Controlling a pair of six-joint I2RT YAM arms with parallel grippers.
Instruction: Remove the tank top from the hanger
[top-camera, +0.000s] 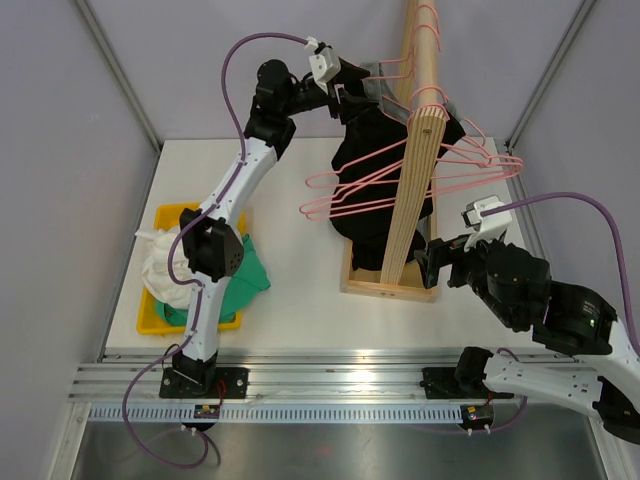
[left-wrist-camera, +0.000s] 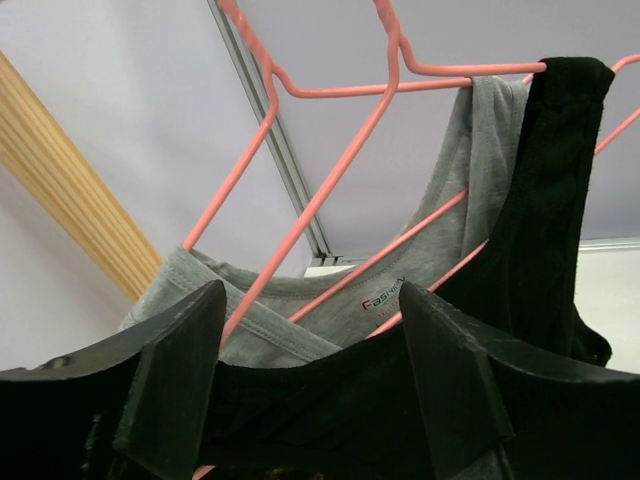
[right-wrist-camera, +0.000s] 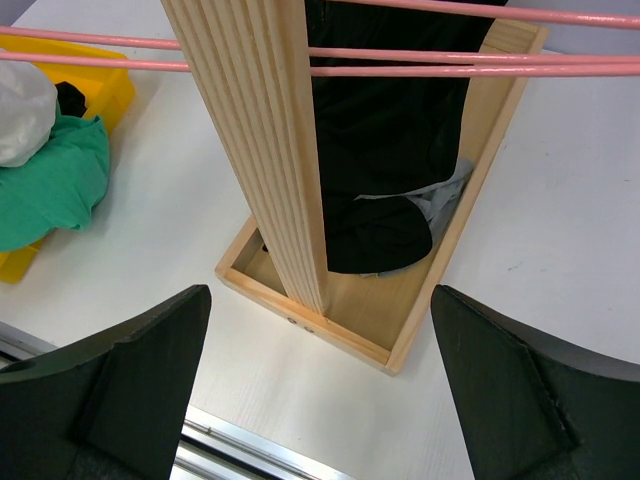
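Note:
Black tank tops (top-camera: 365, 160) and a grey one (left-wrist-camera: 360, 300) hang on pink hangers (left-wrist-camera: 342, 160) on a wooden rack (top-camera: 425, 150). My left gripper is up at the top of the rack in front of the straps, its fingers apart, with hanger wire and cloth seen behind the gap. Whether anything lies between them is unclear. My right gripper stands open to the right of the rack's post, above the wooden tray (right-wrist-camera: 390, 355), with nothing between its fingers.
A yellow bin (top-camera: 160, 318) with white and green cloth (top-camera: 242, 280) stands at the left. The table between bin and rack is bare. Hanger ends stick out on both sides of the post.

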